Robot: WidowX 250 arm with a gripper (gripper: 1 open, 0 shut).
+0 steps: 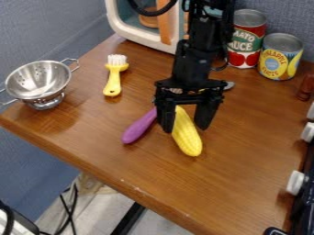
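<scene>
My black gripper (186, 112) is low over the table, pointing down, its fingers spread around the upper end of a yellow corn cob (188, 139). Whether it touches the corn is unclear. A purple-handled utensil (136, 129) lies just left of the corn, partly behind the gripper.
A steel colander (39, 86) sits at the left edge, a yellow brush (114, 75) nearby. Two cans (244, 39) and a toy appliance (147, 27) stand at the back. A black appliance with white knobs lines the right edge. The front of the table (215, 197) is clear.
</scene>
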